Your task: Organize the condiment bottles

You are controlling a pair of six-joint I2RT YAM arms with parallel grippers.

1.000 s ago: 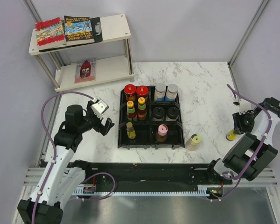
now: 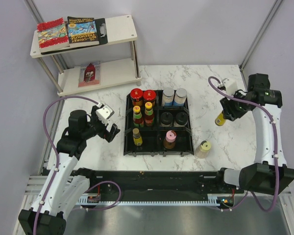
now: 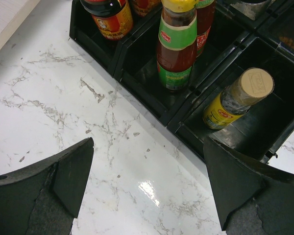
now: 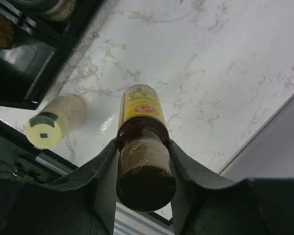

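Note:
My right gripper is shut on a brown-capped bottle with a yellow label (image 4: 142, 105), held over the right of the table, as the top view also shows (image 2: 219, 118). A black sectioned organizer (image 2: 158, 152) holds red-lidded jars (image 2: 136, 97), sauce bottles (image 3: 176, 49), white-lidded and dark jars, a pink-capped jar (image 2: 169, 139) and a small yellow-label bottle (image 3: 220, 112). A cream-lidded container (image 2: 203, 149) stands outside it at the front right. My left gripper hangs open, empty, left of the organizer.
A two-tier white shelf (image 2: 118, 29) with books stands at the back left. Marble tabletop (image 2: 206, 83) is otherwise clear behind and right of the organizer. Walls border both sides, and the table's front edge lies just below the organizer.
My right arm has moved left and up from the far right edge, carrying the yellow-label bottle with it. The left arm and organizer look unchanged.

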